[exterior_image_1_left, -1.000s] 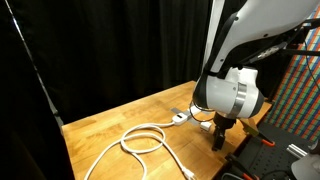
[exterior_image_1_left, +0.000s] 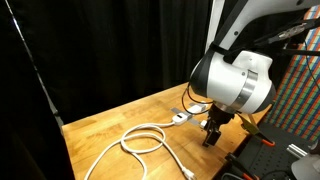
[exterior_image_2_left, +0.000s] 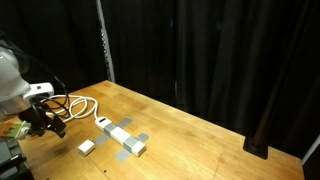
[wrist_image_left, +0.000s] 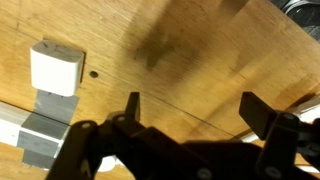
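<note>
My gripper is open over bare wood in the wrist view, with nothing between its fingers. To the left of it a small white block (wrist_image_left: 56, 67) lies on the table, apart from the fingers. Exterior view 2 shows the same white block (exterior_image_2_left: 86, 147) in front of a white power strip (exterior_image_2_left: 120, 134). The arm reaches in at the far left there, its gripper (exterior_image_2_left: 55, 126) low over the table.
A white cord (exterior_image_1_left: 148, 129) loops over the table left of the arm. Grey squares (exterior_image_2_left: 123, 155) lie around the strip. A black object (exterior_image_2_left: 256, 148) stands at the right. The table's middle and right are mostly clear.
The arm has shifted slightly left and tilted in exterior view 1, its gripper rising a little from the table. The cord and strip look unmoved.
</note>
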